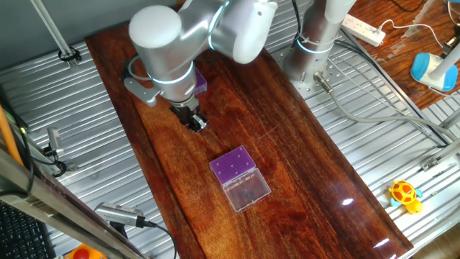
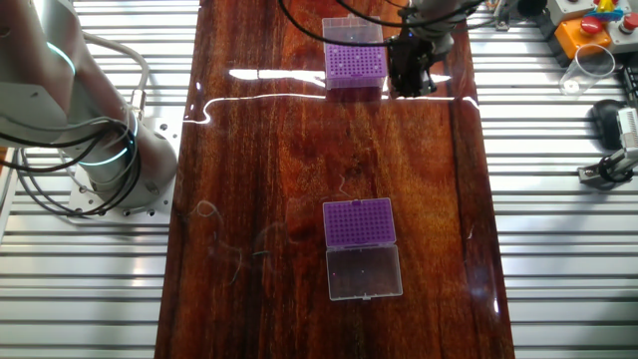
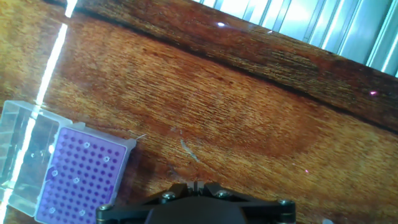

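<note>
My gripper point(image 1: 194, 119) hangs over the wooden table, pointing down. At the bottom of the wrist view its fingertips point(image 3: 181, 188) meet, with nothing visible between them. One open box with a purple, hole-dotted rack point(image 1: 232, 165) and clear lid point(image 1: 246, 190) lies mid-table, apart from the gripper. A second purple rack box point(image 2: 356, 62) stands at the far end, partly hidden behind the arm in exterior view 1. In exterior view 2 the gripper point(image 2: 411, 92) appears just right of this box. The wrist view shows its purple rack point(image 3: 81, 174) and clear lid point(image 3: 28, 158) at lower left.
Bare wood point(image 2: 289, 150) separates the two boxes. Slatted metal point(image 1: 57, 108) borders the table. Dark cables point(image 2: 329, 38) cross in front of the far box in exterior view 2. A toy turtle point(image 1: 404, 193) sits off the table at right.
</note>
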